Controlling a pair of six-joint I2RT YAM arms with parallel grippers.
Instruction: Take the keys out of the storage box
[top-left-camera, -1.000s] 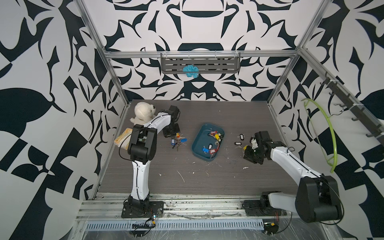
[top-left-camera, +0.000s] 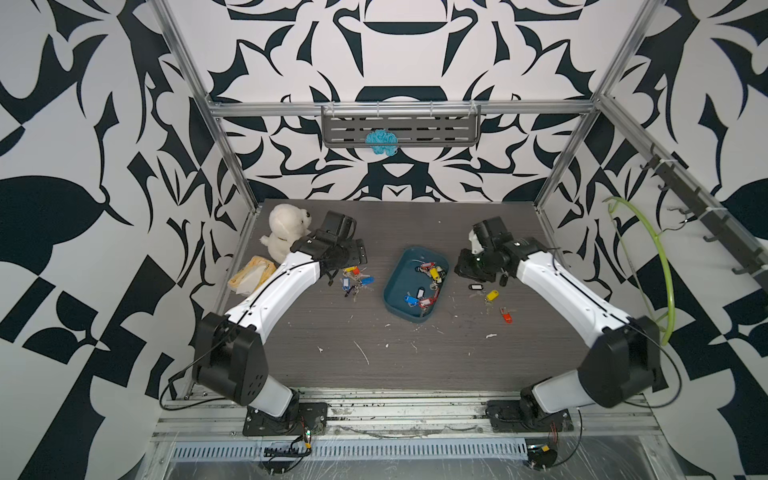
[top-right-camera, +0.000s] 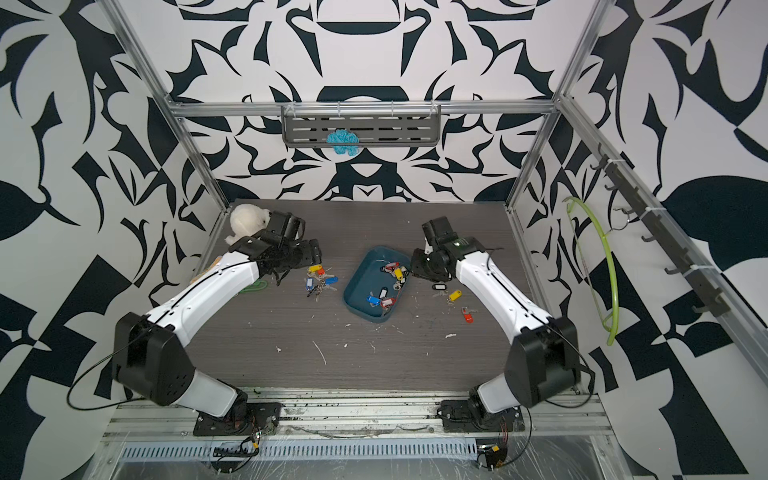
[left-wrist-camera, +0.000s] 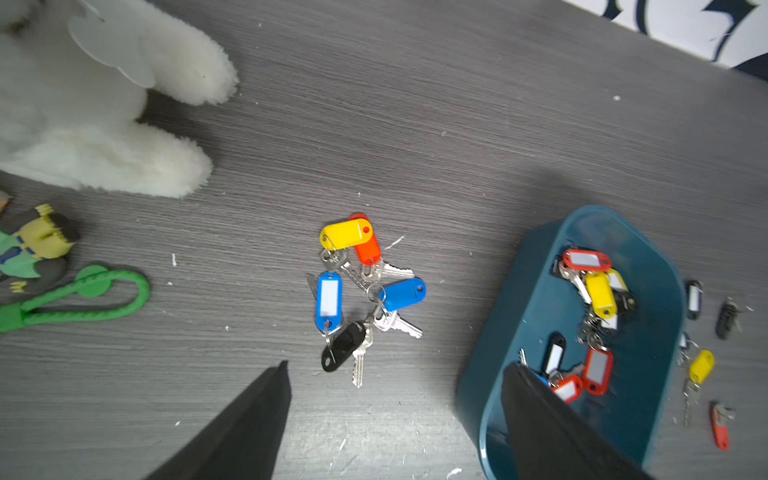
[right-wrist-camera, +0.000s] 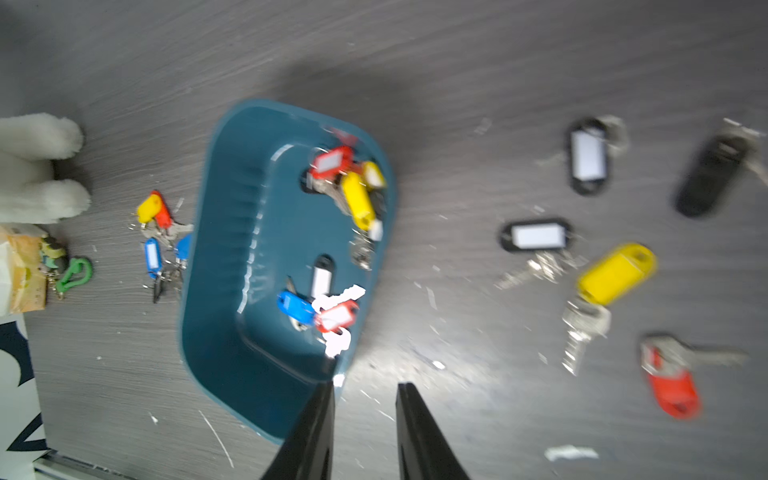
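Observation:
The teal storage box stands mid-table. Inside it, keys with a yellow tag and a red tag are heaped at the far right. A blue-tagged key and another red tag lie nearer its front. Left of the box, a cluster of keys with a blue tag and other tags rests on the table; my left gripper is above the table there, open and empty. My right gripper hovers by the box's right side, fingers part open with nothing between them.
Right of the box lie loose keys with black, yellow and red tags. A white plush toy and a yellowish packet sit at the left edge. The table's front middle is mostly free.
My right arm has swung left and back, from above the loose keys to the box's right side. The left arm has changed its pose, its gripper shifting slightly right and back.

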